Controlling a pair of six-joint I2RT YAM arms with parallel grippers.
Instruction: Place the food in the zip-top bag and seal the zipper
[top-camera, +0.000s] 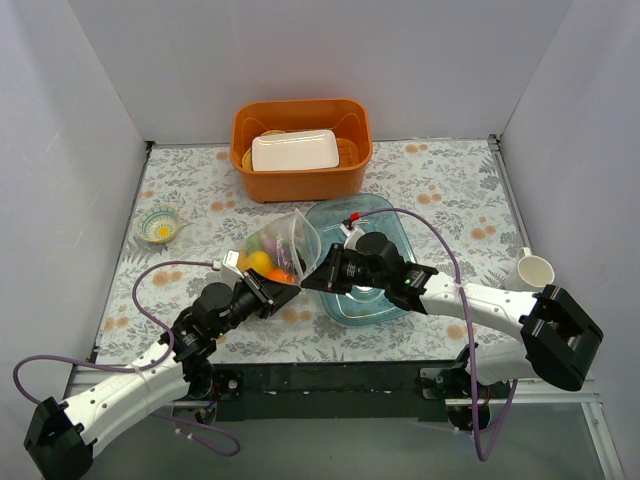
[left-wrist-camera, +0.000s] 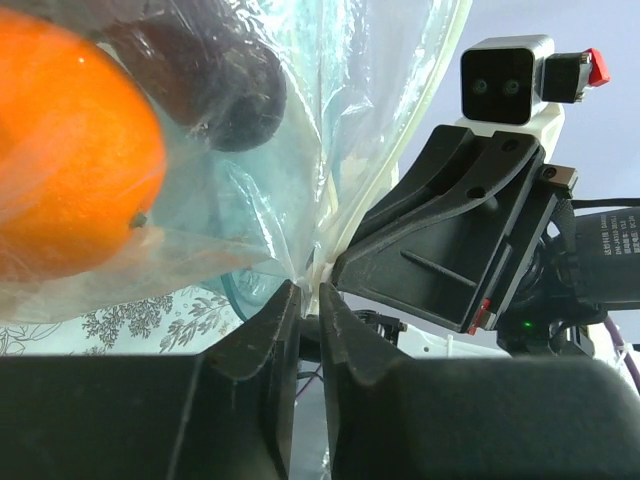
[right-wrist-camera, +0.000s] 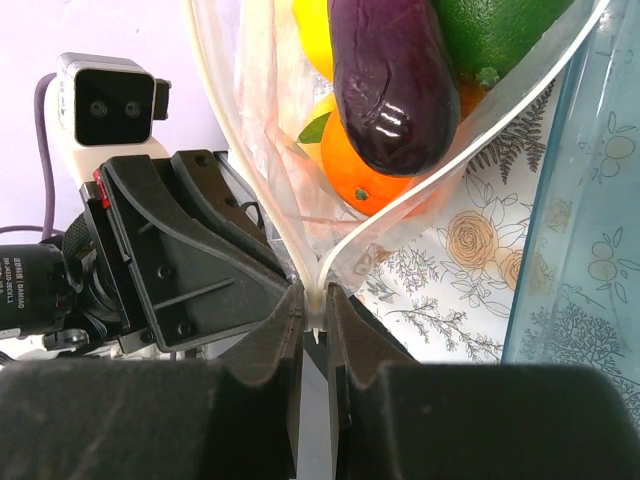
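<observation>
The clear zip top bag (top-camera: 299, 229) stands mouth-open left of the teal tray, with food inside. Through its plastic in the left wrist view show an orange (left-wrist-camera: 75, 150) and a dark eggplant. The right wrist view looks into the mouth at the eggplant (right-wrist-camera: 395, 85), a green vegetable (right-wrist-camera: 500, 35), the orange and something yellow. My right gripper is shut on the near corner of the bag's rim (right-wrist-camera: 316, 280). My left gripper is slightly open close by, its fingertips a narrow gap apart at the bag's corner; whether plastic lies between them is unclear.
A teal tray (top-camera: 402, 235) lies partly beneath my right arm. At the back is an orange bin (top-camera: 300, 185) holding a white container (top-camera: 295, 150). A small bowl (top-camera: 158, 224) sits at left, a white mug (top-camera: 532, 271) at right.
</observation>
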